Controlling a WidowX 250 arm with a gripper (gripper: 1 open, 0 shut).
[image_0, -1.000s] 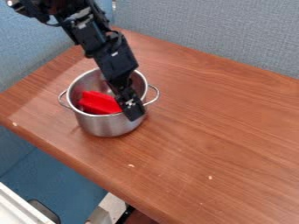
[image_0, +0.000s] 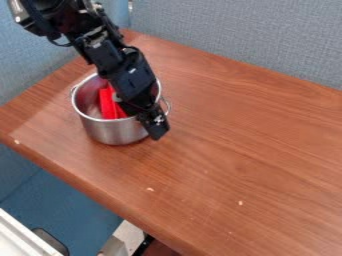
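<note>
A steel pot (image_0: 104, 130) with side handles stands near the left edge of the wooden table. Inside it is a red object (image_0: 110, 102), partly hidden by the arm. The black gripper (image_0: 155, 128) is at the pot's right rim, pointing down and open; whether it touches the pot cannot be told, and nothing clearly shows between its fingers.
The table (image_0: 247, 150) is bare to the right and front of the pot. Grey-blue panels line the back and left. A white object (image_0: 16, 240) sits below at the lower left.
The arm has shifted, and the pot now sits slightly higher and further left in the view. The red object stands more upright and further back in the pot.
</note>
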